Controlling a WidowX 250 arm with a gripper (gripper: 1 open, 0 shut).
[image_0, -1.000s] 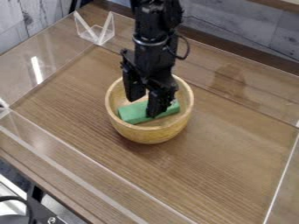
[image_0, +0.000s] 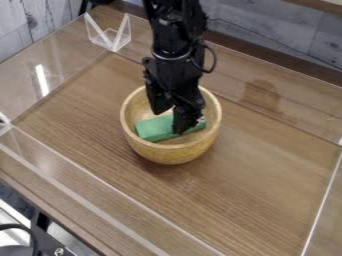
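A yellow bowl (image_0: 171, 152) stands on the wooden table. Inside it lies a green object (image_0: 155, 130). The black arm reaches down from the top, with the gripper (image_0: 171, 108) over the bowl, its lower parts partly in front of the green object. Whether it is open or shut is hard to make out.
A clear plastic item (image_0: 110, 30) sits at the back left near the table's edge. The wooden table (image_0: 254, 200) is bare to the left, right and front of the bowl. A black cable lies at the lower left.
Compared with a second ago, the gripper has moved slightly to the right and its angle differs a little. The bowl and green object look nearly the same.
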